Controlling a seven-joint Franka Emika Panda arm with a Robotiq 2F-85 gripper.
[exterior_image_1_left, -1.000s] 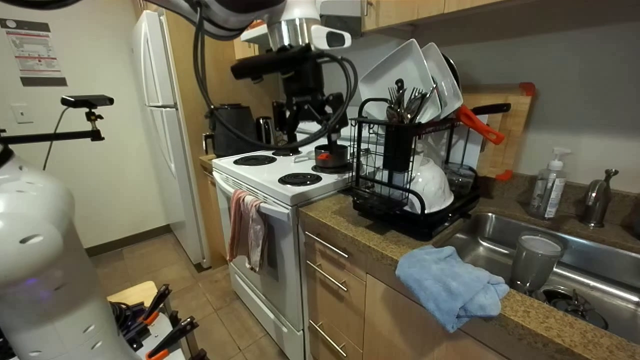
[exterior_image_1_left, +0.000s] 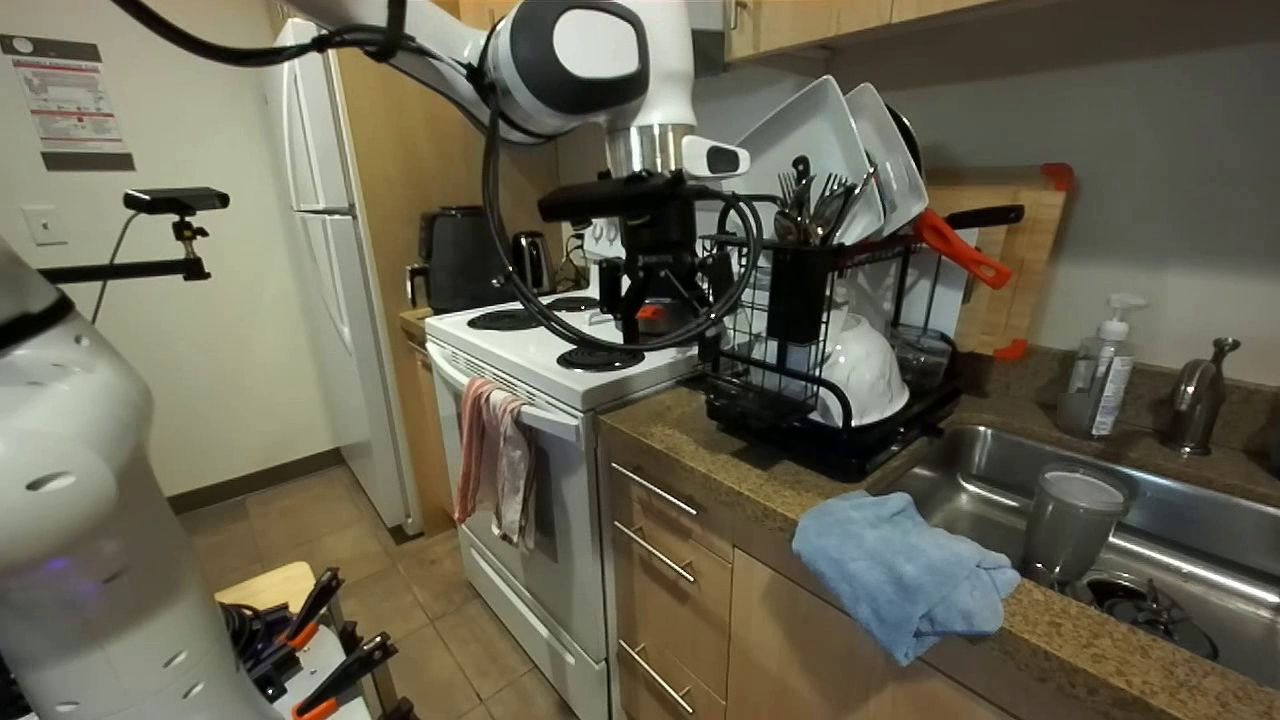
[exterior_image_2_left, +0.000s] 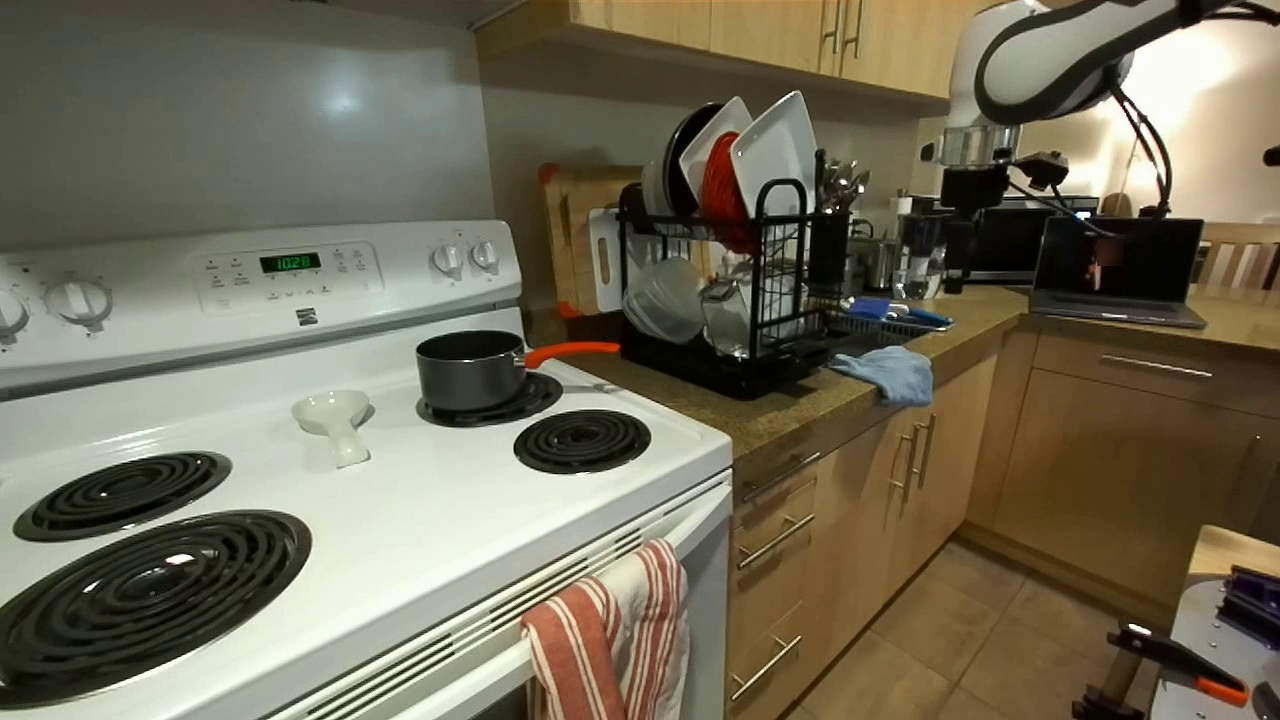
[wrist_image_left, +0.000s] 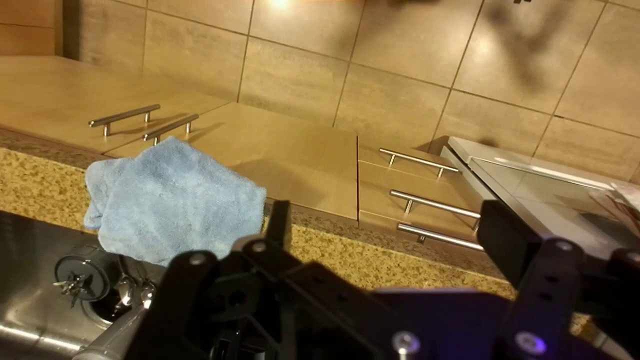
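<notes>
With its two fingers spread wide, my gripper is open and nothing shows between them in the wrist view. A crumpled light-blue cloth (wrist_image_left: 180, 204) lies left of the fingers there, draped over the counter's front edge beside the sink. The same cloth (exterior_image_1_left: 902, 570) appears at lower right in exterior view 1, with the gripper (exterior_image_1_left: 654, 314) well off to its left and higher up. On the stove's back right burner sits a dark pot (exterior_image_2_left: 471, 372) with an orange handle. From exterior view 1, the gripper and a cable loop cover part of that pot.
A black dish rack (exterior_image_2_left: 780, 282) loaded with plates and cutlery stands between stove and sink. The sink (exterior_image_1_left: 978, 462) contains a clear cup (exterior_image_1_left: 1071, 528). A striped towel (exterior_image_2_left: 612, 636) hangs on the oven handle. A white spoon rest (exterior_image_2_left: 332, 414) lies among the burners.
In exterior view 1, my arm has shifted to the right. The blue cloth has not moved.
</notes>
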